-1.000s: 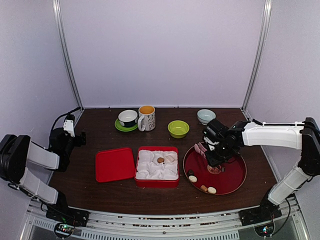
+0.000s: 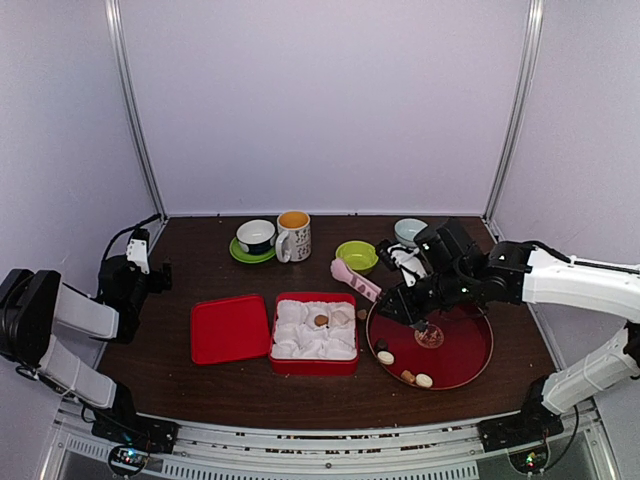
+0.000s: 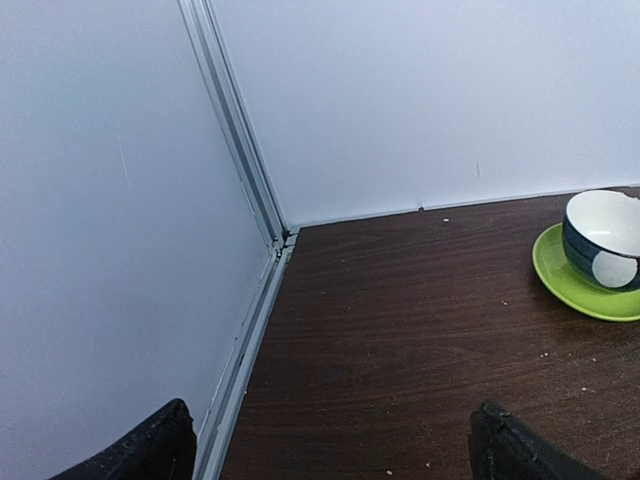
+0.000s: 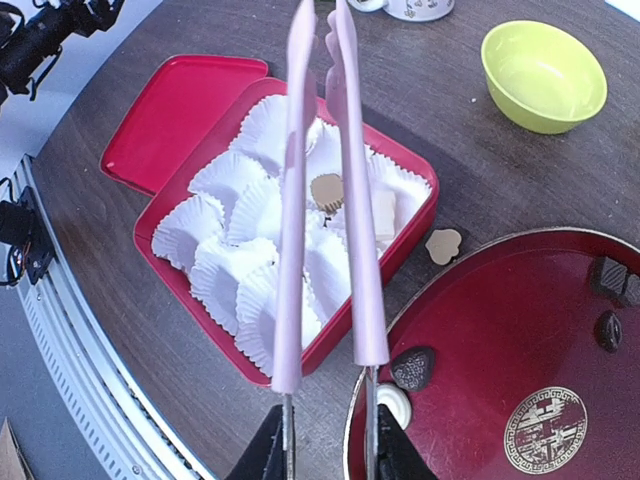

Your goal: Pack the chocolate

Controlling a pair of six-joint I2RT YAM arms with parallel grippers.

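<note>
A red box (image 2: pixel 314 364) lined with white cups holds a brown chocolate (image 2: pixel 321 320) and, in the right wrist view, a pale piece (image 4: pixel 384 215). A red tray (image 2: pixel 459 351) at the right carries several chocolates, among them a white one (image 2: pixel 385 357) and a dark heart (image 4: pixel 411 368). My right gripper is shut on pink tongs (image 2: pixel 355 282), raised between box and tray; whether their tips hold anything is unclear. My left gripper stands open at the far left.
The red lid (image 2: pixel 228 330) lies left of the box. A green bowl (image 2: pixel 356 258), mug (image 2: pixel 295 240), bowl on a green saucer (image 2: pixel 253 240) and pale blue bowl (image 2: pixel 411 228) stand at the back. The table's back left is clear.
My right gripper has lifted the tongs off the red tray and moved them up and leftward toward the box. The left arm is unmoved.
</note>
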